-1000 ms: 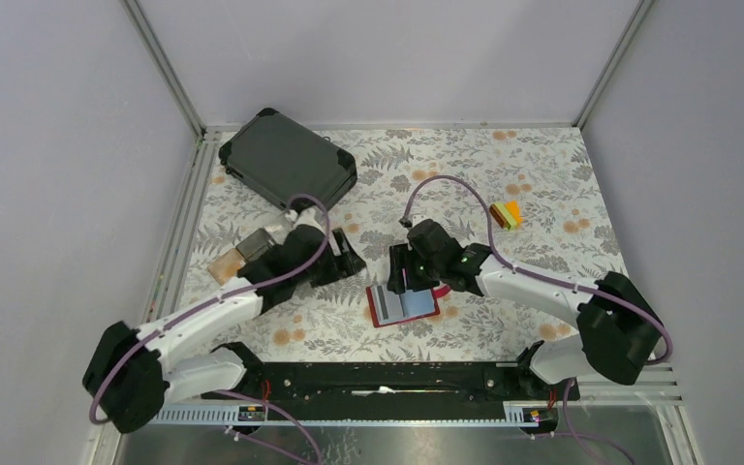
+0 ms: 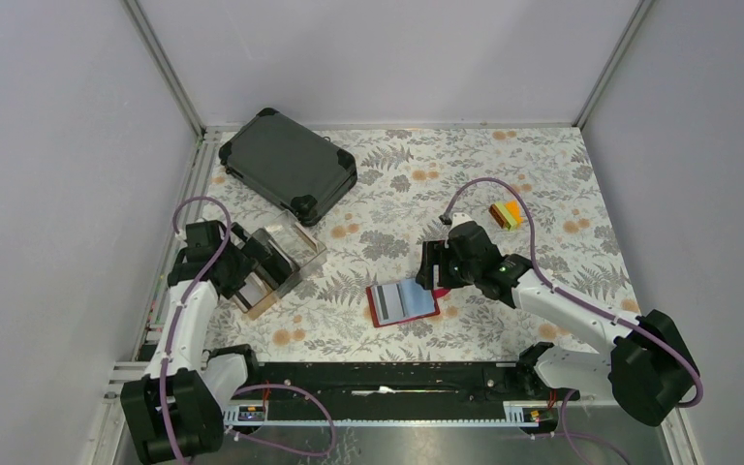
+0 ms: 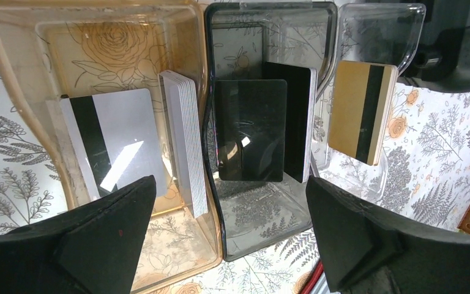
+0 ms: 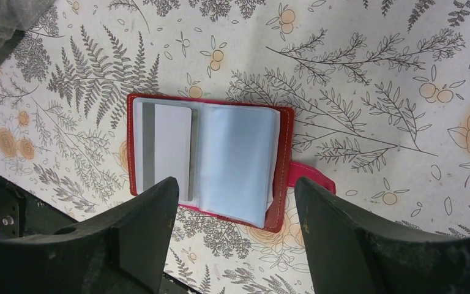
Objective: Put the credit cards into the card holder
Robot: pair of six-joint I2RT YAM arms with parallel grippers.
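In the right wrist view a red card holder lies open on the patterned cloth. A white card shows in its left part, and pale translucent sleeves cover the right. Above the holder hangs my right gripper, fingers parted and nothing between them. My left gripper stands open over clear bins at the left. Beneath it lie white cards in the amber bin, black cards in the dark-edged bin and gold cards in the clear bin. No card is between its fingers.
A dark grey case lies at the back left, behind the bins. Coloured building blocks sit at the right. Between the bins and the holder the cloth is bare.
My left arm has swung left from near the holder to above the bins. The right gripper has moved right across the holder. The holder itself stays where it was.
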